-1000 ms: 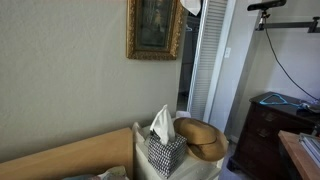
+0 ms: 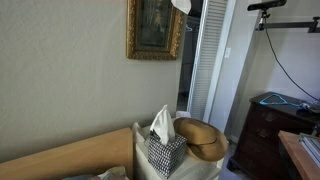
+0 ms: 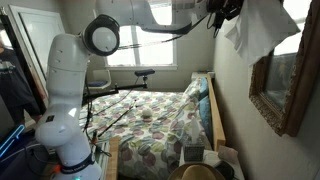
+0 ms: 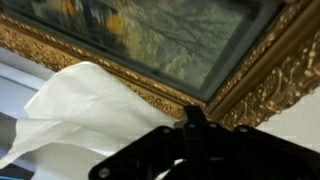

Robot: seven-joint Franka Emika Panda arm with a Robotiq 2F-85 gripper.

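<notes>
A white tissue (image 4: 90, 110) hangs in mid-air, its loose part spread to the left of the gripper in the wrist view. My gripper (image 3: 228, 12) is shut on it, high up beside the wall; the wrist view has the dark fingers in front of the tissue, so the exact pinch is hidden. Only a corner of the tissue (image 2: 182, 5) dips into the top of exterior view 1. Far below stands a black-and-white patterned tissue box (image 2: 167, 155) with another tissue (image 2: 163, 123) sticking up from it.
Close to the gripper, a gold-framed picture (image 4: 160, 90) hangs on the wall. Beside the tissue box lies a brown straw hat (image 2: 205, 142). A bed with a patterned cover (image 3: 150, 125) fills the room beyond, and a dark dresser (image 2: 265, 130) stands at the right.
At the top of exterior view 1, the hanging tissue's corner showed a second ago, and shows now slightly farther left. Box and hat are unmoved.
</notes>
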